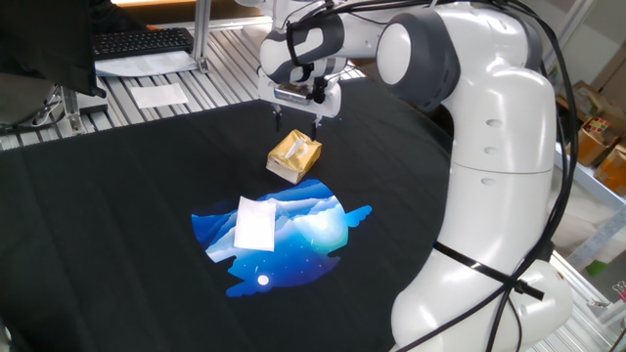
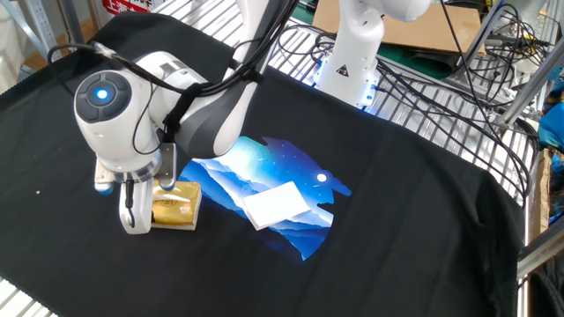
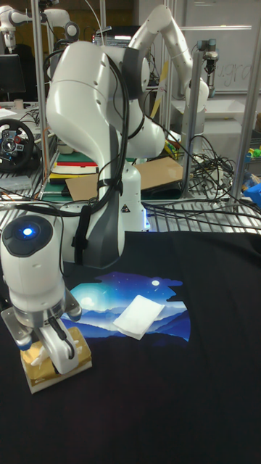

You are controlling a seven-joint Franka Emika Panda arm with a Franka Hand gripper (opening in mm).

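A gold and white tissue pack lies on the black cloth, a white tissue poking from its top. Over the blue picture mat lies a flat white tissue sheet. My gripper hangs above and behind the pack in the first exterior view, its two fingers spread apart with nothing between them. From the second exterior view, the gripper hides part of the pack. The third exterior view likewise has the gripper overlapping the pack, and its fingertips are hard to make out there.
The black cloth is bare left of the mat and in front of it. A keyboard and a paper sheet lie on the slatted metal table beyond the cloth. The arm's base stands behind the mat, cables beside it.
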